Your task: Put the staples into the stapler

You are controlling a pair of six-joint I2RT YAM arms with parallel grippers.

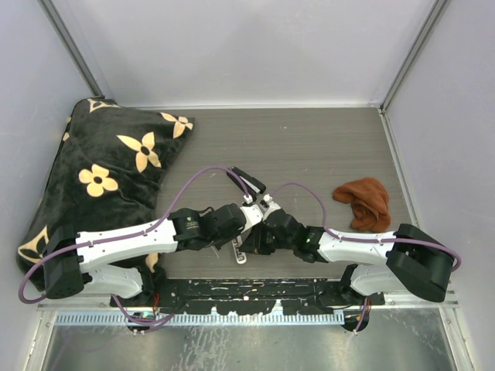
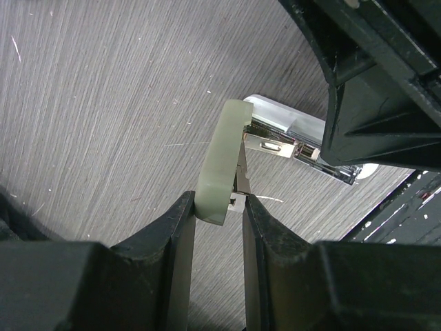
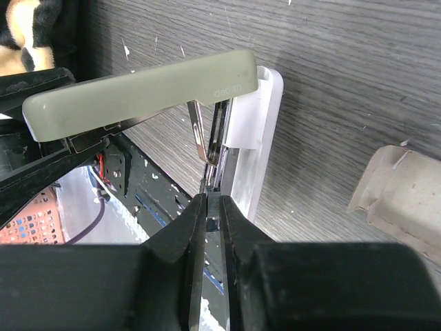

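The stapler stands opened, its pale green top arm (image 3: pixel 145 89) swung away from its white base (image 3: pixel 265 131). My left gripper is shut on that top arm (image 2: pixel 224 162). In the right wrist view, my right gripper is shut on a small grey piece, apparently a staple strip (image 3: pixel 213 205), at the open metal channel (image 3: pixel 218 134). Whether the strip sits inside the channel cannot be told. In the left wrist view the right gripper's black fingers (image 2: pixel 372 117) cover part of the base (image 2: pixel 282 114). From above, the arms hide most of the stapler (image 1: pixel 239 251).
A beige cardboard-like piece (image 3: pixel 406 196) lies right of the stapler in the right wrist view. On the table are a brown cloth (image 1: pixel 363 205) at right and a dark flowered cushion (image 1: pixel 100 178) at left. The back of the table (image 1: pixel 286 147) is clear.
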